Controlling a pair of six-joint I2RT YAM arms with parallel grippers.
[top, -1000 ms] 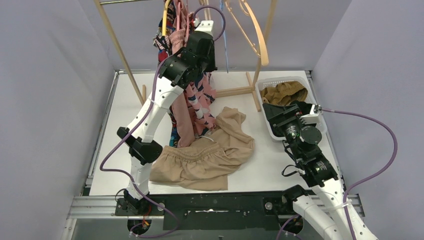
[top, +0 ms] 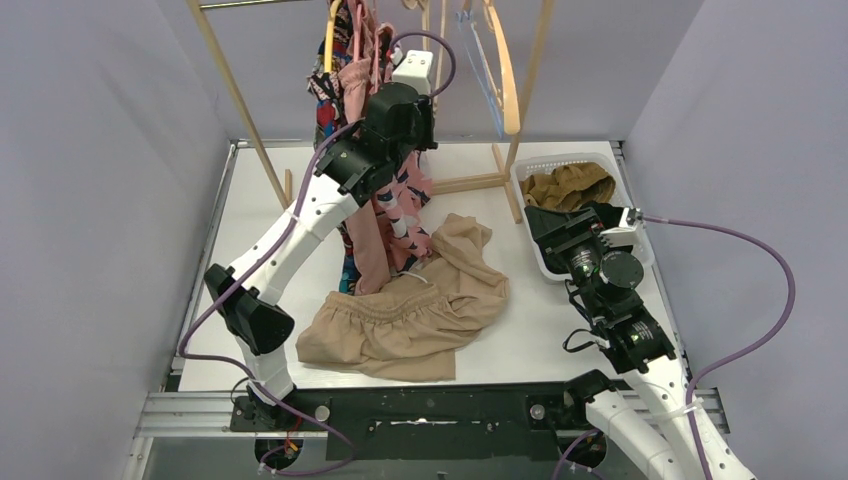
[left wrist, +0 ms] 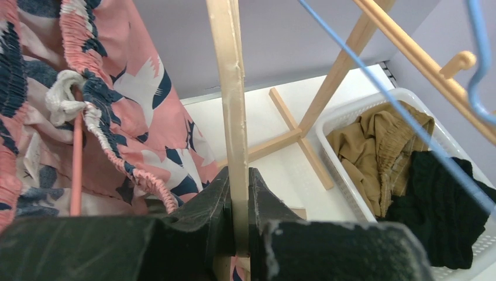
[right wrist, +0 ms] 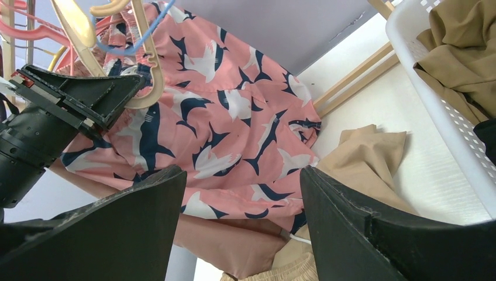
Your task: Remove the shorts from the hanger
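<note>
My left gripper is shut on a bare wooden hanger (left wrist: 233,117); no cloth shows between its fingers. Tan shorts (top: 400,320) lie crumpled flat on the white table, apart from any hanger. Left of the held hanger, pink shark-print shorts hang from the rack; in the left wrist view their waistband is beside a pink hanger rod (left wrist: 77,158). My right gripper stands open and empty; in the top view its arm is over the basket's front-left side.
A white basket (top: 640,255) holding brown and dark cloth stands at the right. Another wooden hanger (top: 506,80) and a blue hanger (top: 482,65) hang right of the left gripper. The rack's wooden base (top: 470,183) lies behind the tan shorts. Front-right table is clear.
My left gripper has come slightly toward the front, its elbow swinging left. The wooden hanger to its right has shifted left, and the blue hanger has turned. The right arm and tan shorts stay put.
</note>
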